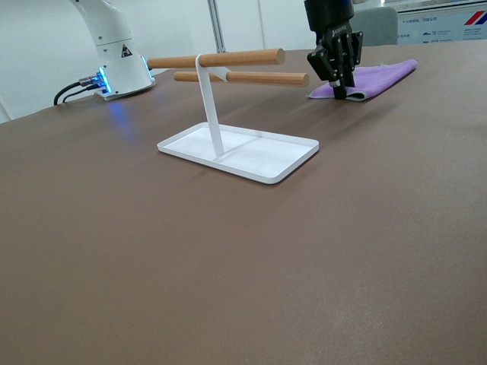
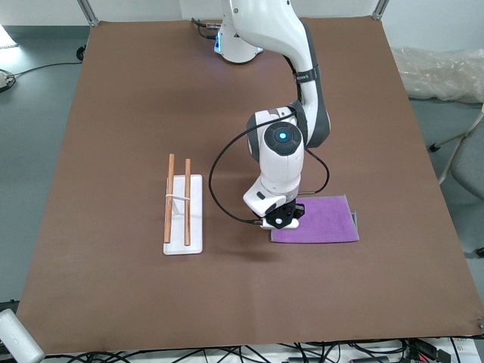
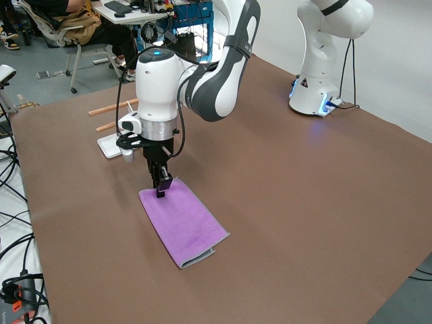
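A folded purple cloth [image 2: 325, 223] [image 1: 380, 76] [image 3: 185, 226] with a grey edge lies flat on the brown table. My black gripper [image 1: 339, 90] [image 3: 160, 192] points down at the cloth's end nearest the rack, its fingertips at the cloth; whether they are shut or hold cloth I cannot tell. A white rack [image 2: 195, 219] [image 1: 266, 156] with two wooden bars [image 2: 169, 198] [image 1: 251, 57] stands apart from the cloth, left of it in the left view.
The white arm base [image 1: 125, 72] stands at the table's back. Bare table [image 2: 227, 295] surrounds the rack and cloth. Cables lie beyond one table edge.
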